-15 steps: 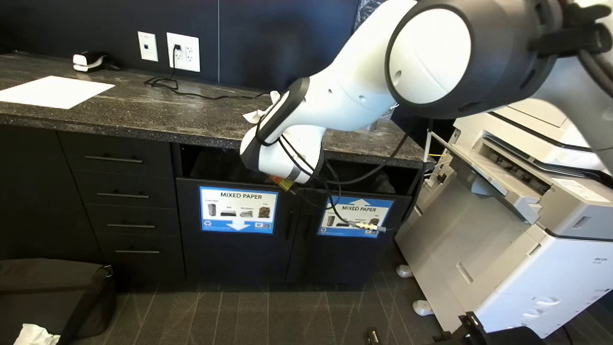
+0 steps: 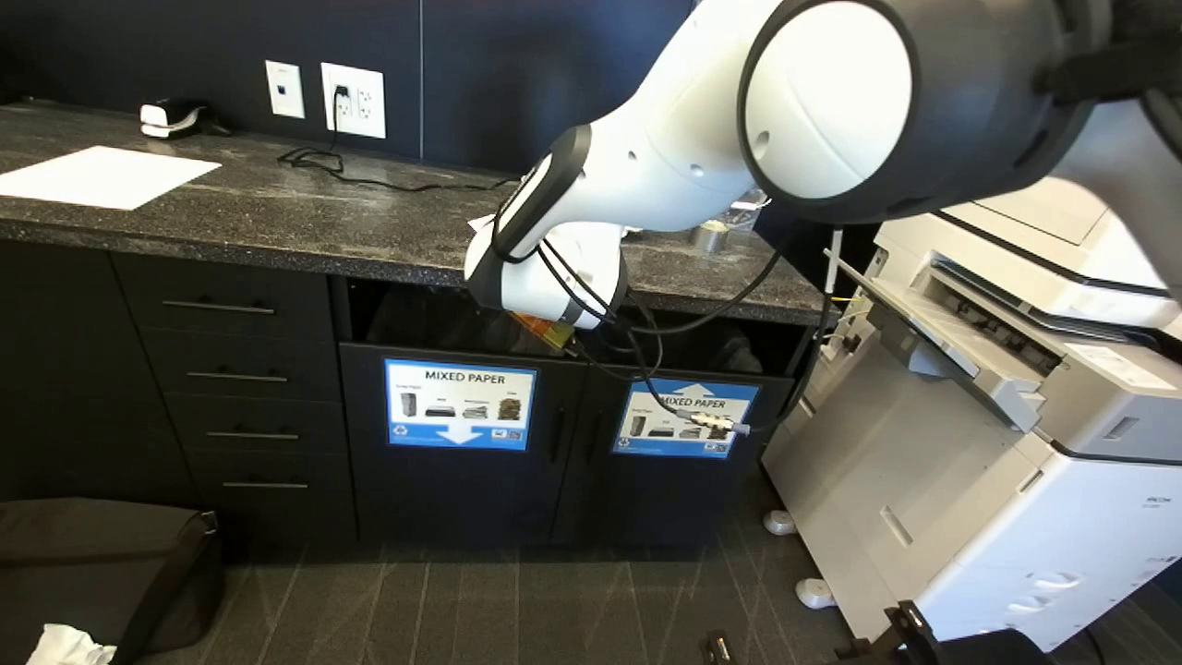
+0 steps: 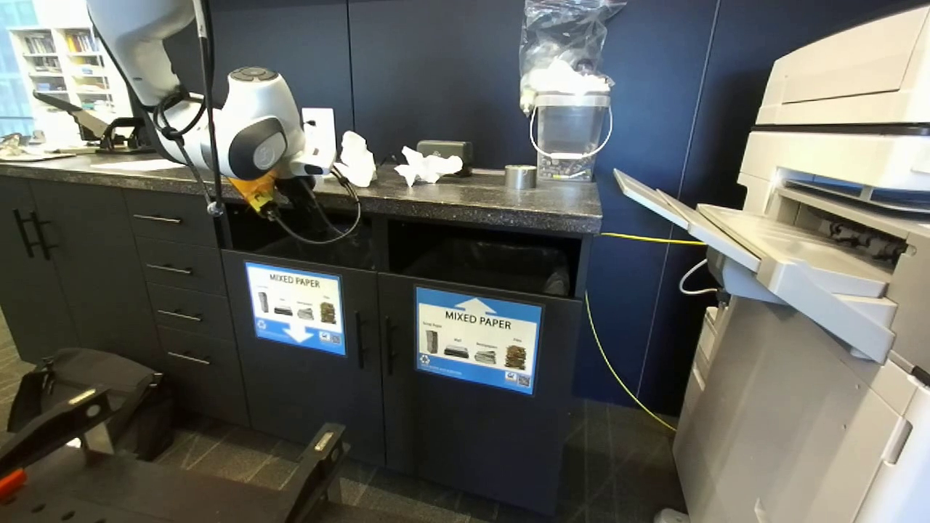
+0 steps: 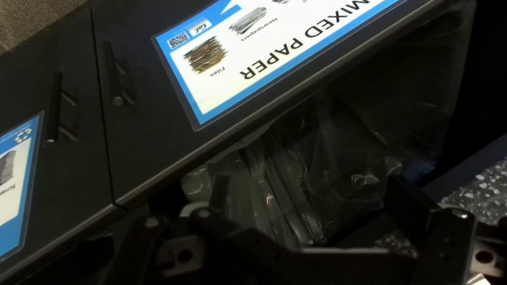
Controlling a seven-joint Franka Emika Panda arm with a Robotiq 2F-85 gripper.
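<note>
My gripper is open over a bin, its two dark fingers (image 4: 409, 202) wide apart in the wrist view. Between them I see only the clear plastic liner (image 4: 280, 190) inside the bin opening. A door with a blue-edged MIXED PAPER sign (image 3: 296, 306) fronts this left bin. In exterior view 2 the wrist hangs at the counter's front edge, and two crumpled white papers (image 3: 357, 160) lie on the counter beside it. The arm hides most of the gripper in exterior view 1.
A second bin opening (image 3: 488, 261) is to the right. On the counter (image 2: 366, 227) are a flat white sheet (image 2: 105, 177), a metal tin (image 3: 520, 177) and a clear bucket (image 3: 571, 131). A printer (image 2: 942, 443) stands right. Cables hang off the wrist.
The arm and wrist have risen slightly in exterior view 1. The hanging cable connector has shifted a little up and right. The wrist now covers more of the crumpled paper, and the tin has come into view.
</note>
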